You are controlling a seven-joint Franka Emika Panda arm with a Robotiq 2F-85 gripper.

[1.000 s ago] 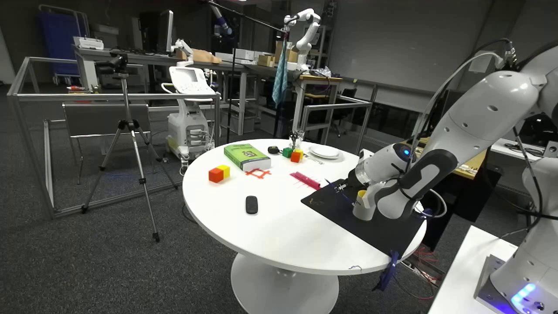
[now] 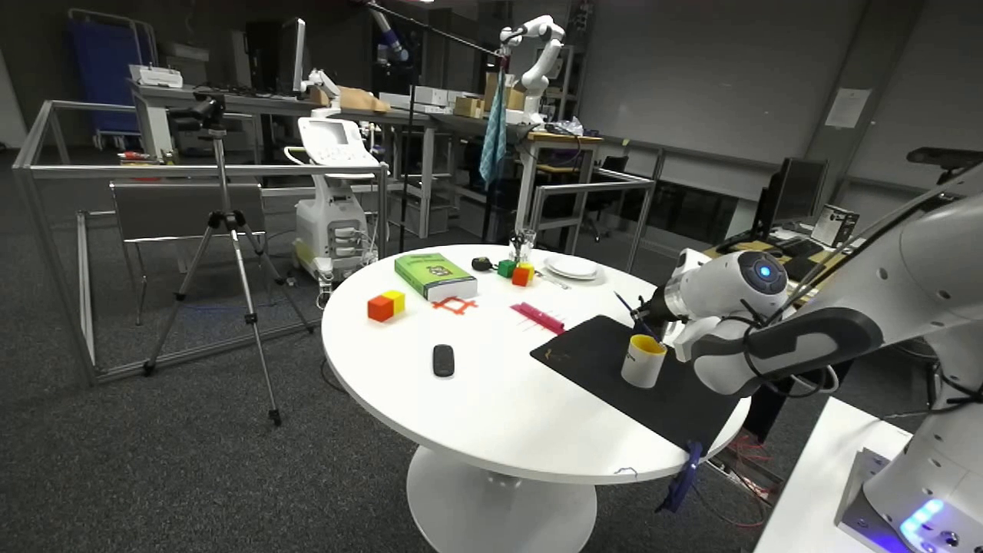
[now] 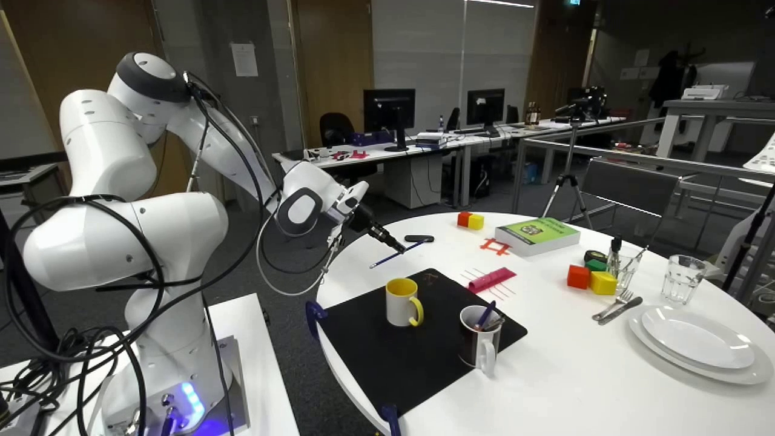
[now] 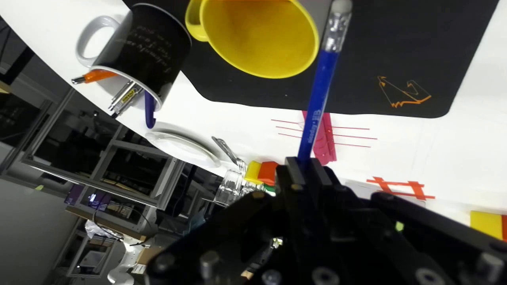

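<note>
A blue pencil [image 4: 319,102] with a silver ferrule and worn eraser is pinched in my gripper, which is shut on it. In exterior view 2 the pencil [image 3: 385,259] slants in the air, with the gripper [image 3: 401,251] above the mat's left side. A white mug with a yellow inside [image 3: 401,301] stands upright on the black mat; the wrist view looks into its empty-looking yellow interior [image 4: 261,40]. Beside it stands a black-and-white mug [image 3: 470,345] holding pens. In exterior view 1 my gripper [image 2: 645,318] appears just above and behind the yellow-lined mug [image 2: 643,364].
The black mat [image 3: 385,363] is clamped at the table's edge. Beyond it lie a pink holder [image 3: 491,280], a dark phone-like object [image 3: 419,238], coloured blocks [image 3: 579,277], a green book [image 3: 537,232], cutlery [image 3: 617,308], glasses [image 3: 681,280] and plates [image 3: 741,371]. The table's front left [image 2: 396,387] is clear.
In exterior view 1 my gripper has moved right and slightly up, carrying the pencil with it, and the arm has swung rightward. The mug and other table objects stay where they were.
</note>
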